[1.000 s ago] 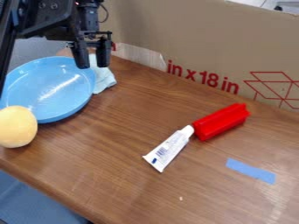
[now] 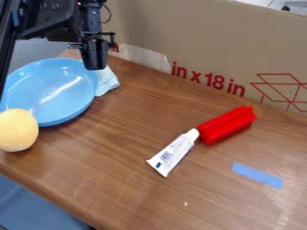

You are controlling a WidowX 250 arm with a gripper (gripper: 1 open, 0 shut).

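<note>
The black gripper (image 2: 93,56) hangs at the top left, shut, over the back of the table beside a pale cloth (image 2: 106,81). Nothing clearly shows between its fingers. A blue plate (image 2: 54,90) lies just below and left of it, with a pale yellow round object (image 2: 16,130) at its near edge.
A white toothpaste tube (image 2: 170,157) and a red cylinder (image 2: 225,124) lie at the centre right. A blue tape strip (image 2: 257,175) is on the wooden table (image 2: 132,193). A cardboard wall (image 2: 216,45) runs along the back. The middle of the table is clear.
The gripper's fingers have closed together since about a second ago. The objects on the table are unchanged.
</note>
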